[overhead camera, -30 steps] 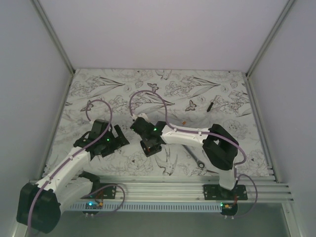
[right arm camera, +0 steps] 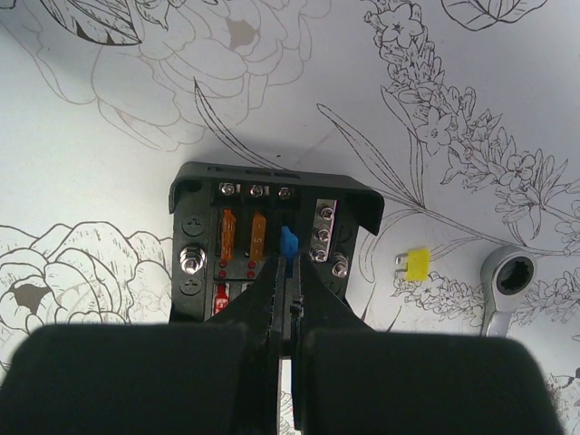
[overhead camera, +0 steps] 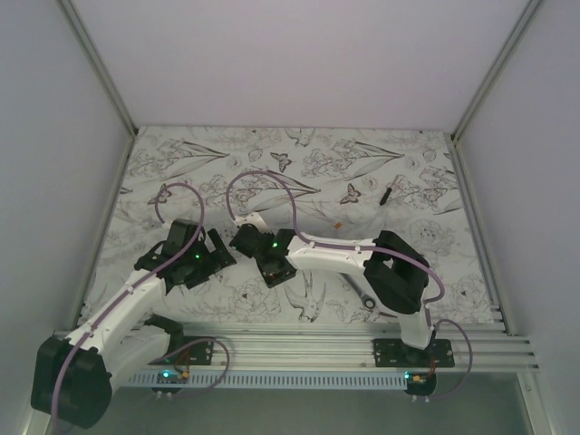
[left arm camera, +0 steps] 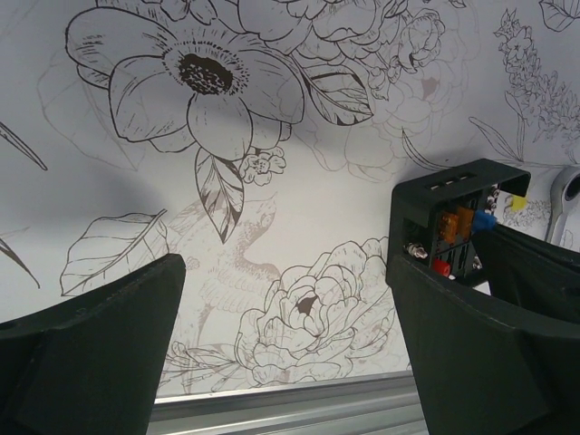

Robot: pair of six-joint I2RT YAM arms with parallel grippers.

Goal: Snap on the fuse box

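Observation:
A black fuse box [right arm camera: 195, 222] lies on the floral table, holding orange, red and blue fuses. The blue fuse [right arm camera: 289, 241] sits in the row right of the orange ones [right arm camera: 257, 234]. My right gripper is shut, its tips over the box just below the blue fuse; whether they touch it I cannot tell. A yellow fuse [right arm camera: 415, 264] lies loose right of the box. My left gripper stands open left of the box, with bare table between its fingers.
A wrench [right arm camera: 506, 281] lies right of the box. A small dark tool [overhead camera: 386, 196] is at the back right. The back of the table [overhead camera: 217, 154] is mostly clear.
My right arm has moved a little to the left and toward the front over the fuse box. The left arm looks still.

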